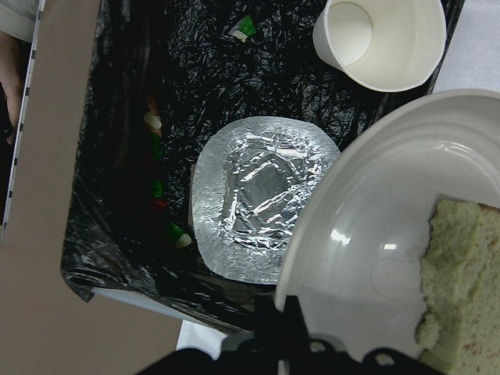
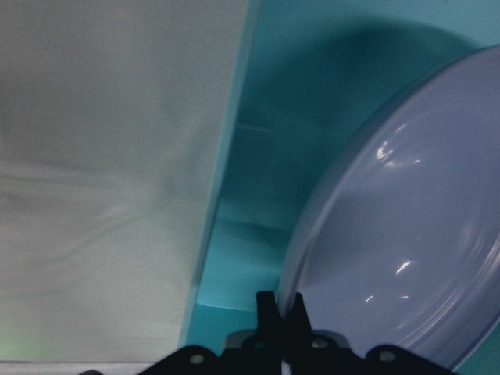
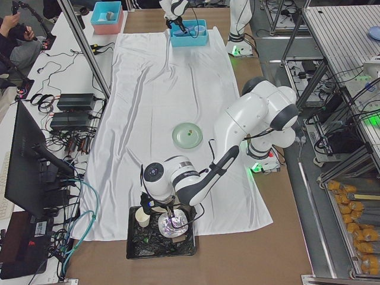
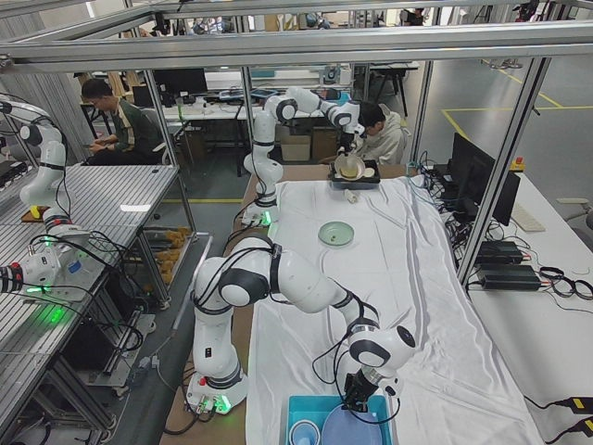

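My left gripper is shut on the rim of a white plate (image 1: 359,258) carrying a slice of bread (image 1: 461,289). It hangs over a black-lined tray (image 1: 133,219) with a foil lid (image 1: 262,195), a paper cup (image 1: 375,39) and small coloured scraps. In the right wrist view my right gripper is at the rim of a blue plate (image 2: 398,234), shut on it, within a teal bin (image 2: 266,133).
A green plate (image 3: 187,135) lies alone mid-table on the white cloth (image 3: 148,107). A small cup (image 4: 303,436) stands in the teal bin. Much of the cloth is clear.
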